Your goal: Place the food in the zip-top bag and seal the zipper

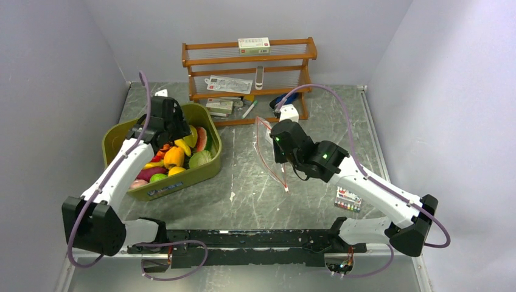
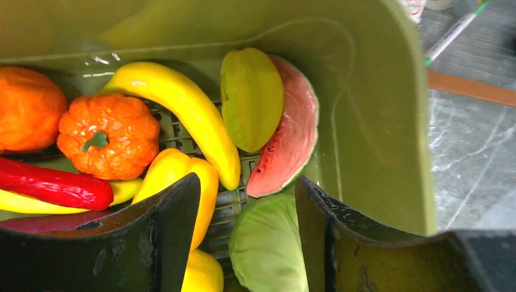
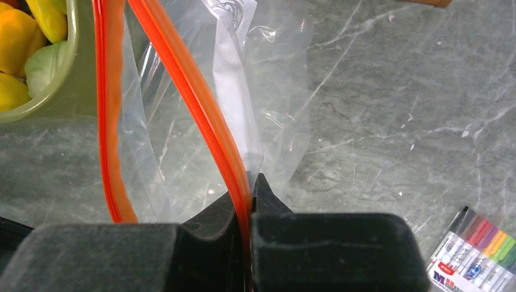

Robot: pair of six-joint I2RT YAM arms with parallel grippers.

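My left gripper hangs over the green bin (image 1: 210, 167), its fingers apart and nothing between them. Below it in the left wrist view lie a cabbage (image 2: 268, 243), a watermelon slice (image 2: 295, 131), a star fruit (image 2: 252, 100), a banana (image 2: 176, 103), a yellow pepper (image 2: 204, 201) and an orange pumpkin (image 2: 109, 137). A clear zip bag (image 3: 280, 121) with an orange-red zipper hangs from my right gripper, which is shut on one side of its mouth. The bag's mouth gapes, its other zipper edge (image 3: 109, 134) standing away to the left. No food shows inside.
A wooden rack (image 1: 249, 61) with boxes and small items stands at the back. A pack of markers (image 1: 348, 199) lies to the right on the grey table. The table in front of the bag is clear.
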